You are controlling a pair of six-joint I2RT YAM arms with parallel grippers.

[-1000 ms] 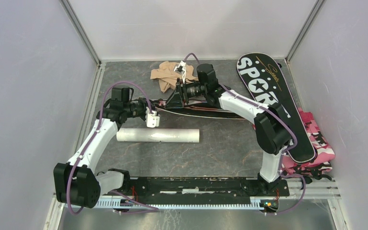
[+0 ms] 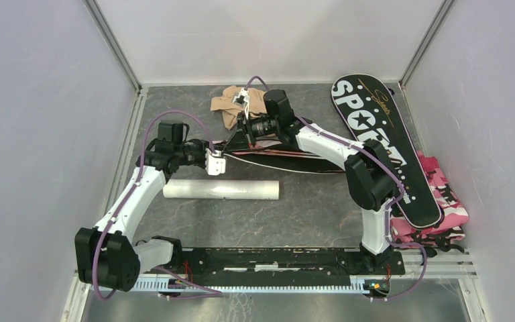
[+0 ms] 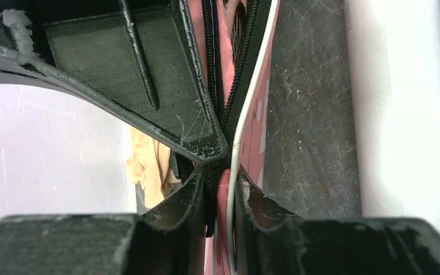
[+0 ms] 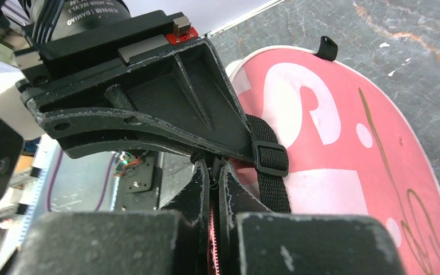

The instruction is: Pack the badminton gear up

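A long pink-and-black racket bag (image 2: 288, 161) with a white edge lies across the middle, its pink face (image 4: 344, 126) and black strap showing in the right wrist view. My left gripper is shut on the bag's end beside the zip (image 3: 235, 86). My right gripper is shut at the zip, close beside the left one; whether a small puller is between its fingertips is hard to tell.
A white tube (image 2: 221, 189) lies in front. Tan cloth (image 2: 231, 104) sits behind. At right, a black SPORT cover (image 2: 402, 188) rests partly on pink camouflage fabric (image 2: 446, 208).
My right gripper and arm have moved left toward the left gripper over the last second. The left gripper has barely moved.
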